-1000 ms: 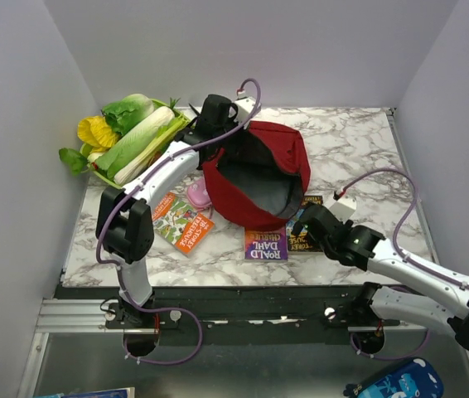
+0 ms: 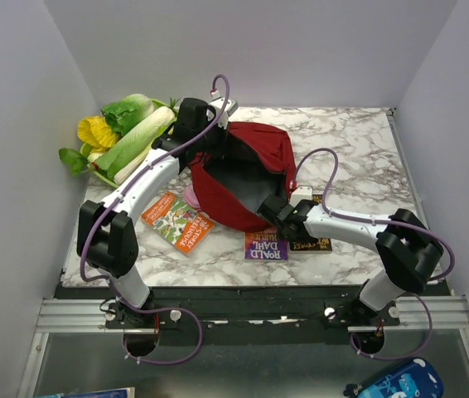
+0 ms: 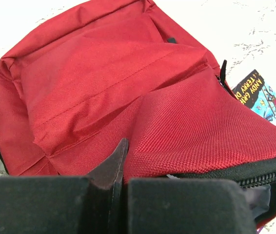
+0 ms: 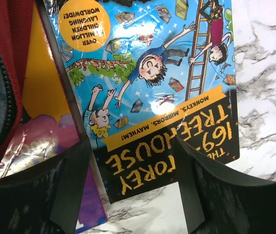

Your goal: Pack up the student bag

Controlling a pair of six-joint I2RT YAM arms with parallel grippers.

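A red bag [image 2: 218, 196] lies in the middle of the table with its dark inside showing. My left gripper is shut on the bag's red fabric [image 3: 177, 126], close to the black zipper [image 3: 267, 178]. Beside the bag's near right edge lies a blue and black Treehouse book [image 4: 147, 87]. Over that book hangs my right gripper, part open, its fingers apart with nothing gripped between them. A purple Roald Dahl book [image 2: 266, 246] sits left of it, partly under the bag's edge. Another Treehouse book [image 2: 178, 222], green and orange, lies left of the bag.
A green basket of vegetables [image 2: 131, 137] stands at the back left, close to my left arm. A pink item [image 2: 191, 197] is by the bag's left side. Bare marble [image 2: 367, 149] stretches across the right. A blue case [image 2: 400, 381] is below the table's front edge.
My right gripper has moved left over the Treehouse book, towards the bag. The left gripper has drawn the bag's fabric to the left, and the bag has shifted with it.
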